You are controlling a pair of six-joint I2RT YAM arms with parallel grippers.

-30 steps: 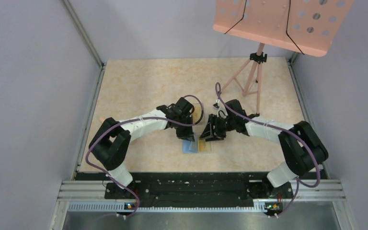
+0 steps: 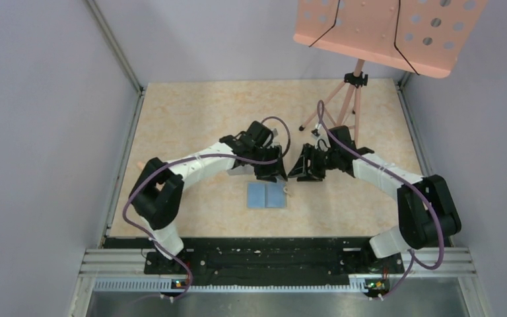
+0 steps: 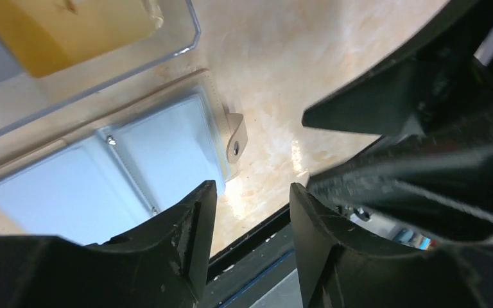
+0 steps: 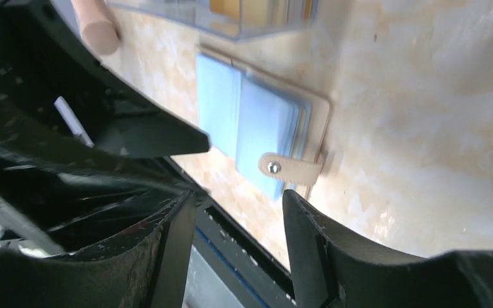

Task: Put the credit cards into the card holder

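Observation:
The card holder (image 2: 257, 195) lies open on the table, blue cards in both halves; in the left wrist view its blue surface (image 3: 167, 147) and snap tab (image 3: 236, 138) show, and in the right wrist view the tab (image 4: 295, 168) is at its near end. A clear tray (image 3: 83, 32) with gold cards is just behind it. My left gripper stands open above the holder's right end, nothing between its fingers. My right gripper is open beside the holder on the right, also empty.
A pink stand (image 2: 348, 105) is at the back right. The table is clear at back left and front right; the front edge (image 2: 251, 241) lies close below the holder. The two grippers are near each other.
The holder, showing gold on its right side a second ago, now shows blue on both halves.

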